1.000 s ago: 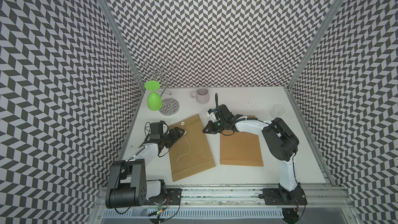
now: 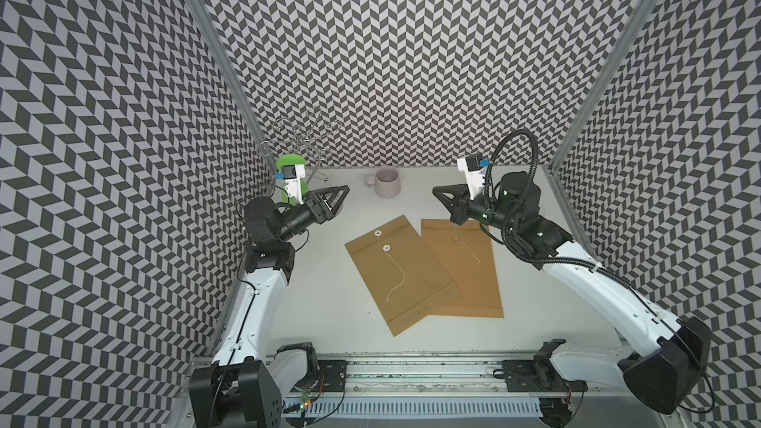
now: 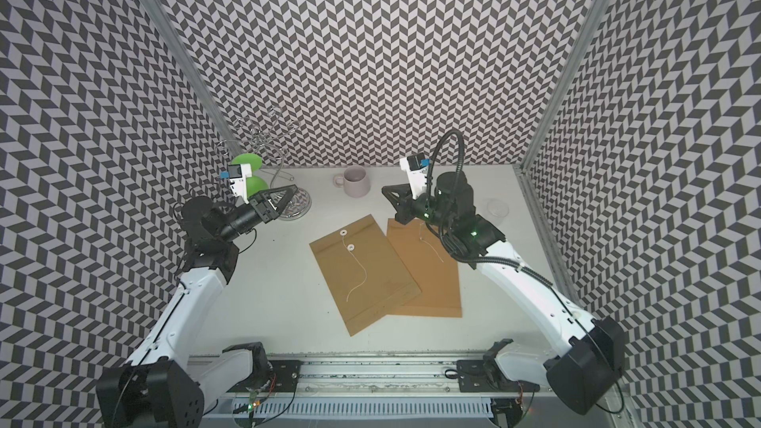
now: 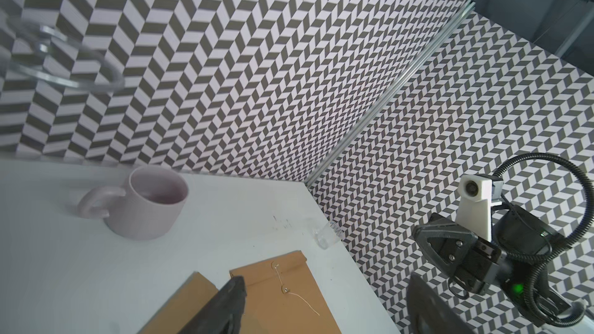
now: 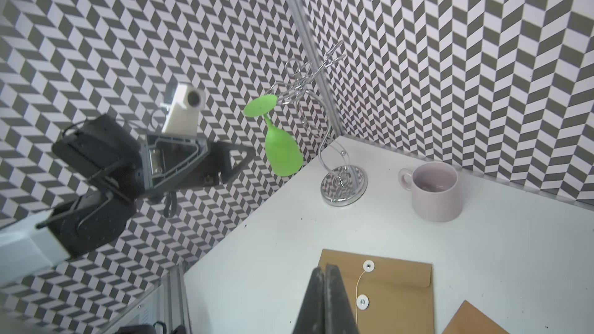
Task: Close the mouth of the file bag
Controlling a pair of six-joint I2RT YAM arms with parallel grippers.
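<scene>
A brown file bag point(image 2: 416, 273) with two white buttons point(image 2: 386, 248) and a loose string point(image 2: 402, 273) lies on the table, its upper flap lying flat; it partly overlaps a second, darker orange bag point(image 2: 475, 293) to the right. My left gripper point(image 2: 339, 198) is raised above the table's left side, open, with nothing between its fingers. My right gripper point(image 2: 440, 195) hangs raised over the back of the second bag, shut, with nothing showing between its fingertips in the right wrist view.
A pink mug point(image 2: 387, 184) stands at the back middle. A chrome stand point(image 3: 295, 204) holding a green glass point(image 5: 281, 151) is at the back left; a clear dish point(image 3: 497, 207) is at the back right. The front table edge is clear.
Both arms have risen, the right one also moving right. The front bag now lies further right than a second ago, over the second bag.
</scene>
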